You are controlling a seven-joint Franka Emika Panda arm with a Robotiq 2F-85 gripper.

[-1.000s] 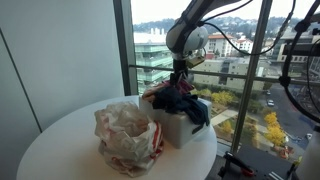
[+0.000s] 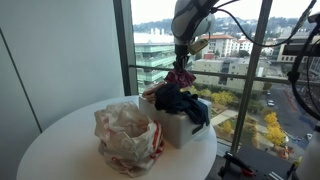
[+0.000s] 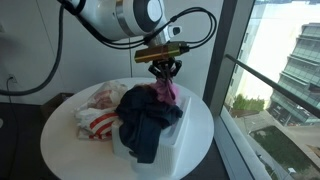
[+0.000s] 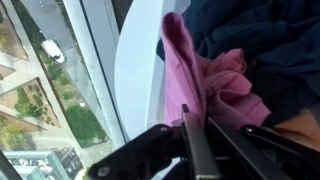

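Observation:
My gripper is shut on a pink cloth [image 4: 190, 80], which stands up between the fingers in the wrist view. In exterior view 1 the pink cloth [image 2: 180, 77] hangs from the gripper, above a white box [image 2: 183, 132] full of clothes. Dark navy cloth [image 3: 145, 120] fills much of the box and drapes over its side. Whether the pink cloth's lower end still touches the pile cannot be made out. Some tan cloth [image 4: 299, 124] shows beside the navy one in the wrist view.
A white plastic bag with red markings [image 2: 127, 137] stands on the round white table [image 2: 65, 145], beside the box. The table's left part is bare. A window [image 3: 285, 60] runs close behind the box.
Compared with about a second ago, my gripper is higher, and the pink cloth has come up with it, now showing above the pile. Box and bag have stayed put.

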